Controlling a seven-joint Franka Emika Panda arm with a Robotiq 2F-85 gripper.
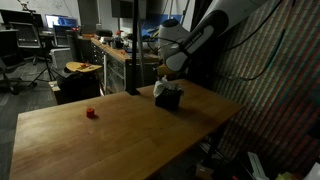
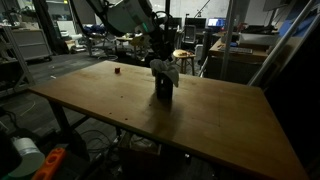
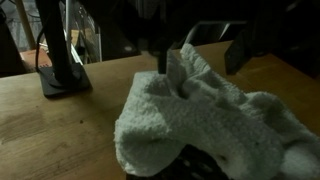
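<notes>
A white towel-like cloth lies draped over a black container near the far right part of the wooden table. In the second exterior view the cloth hangs over the top of the upright dark container. My gripper is right above the cloth, its dark fingers apart. A raised fold of the cloth stands between them, close to the left finger. Whether either finger touches the fabric is hard to tell in the dim wrist view.
A small red object sits alone on the left half of the table. Most of the tabletop is bare. A dark post with a square base rises at the table's edge.
</notes>
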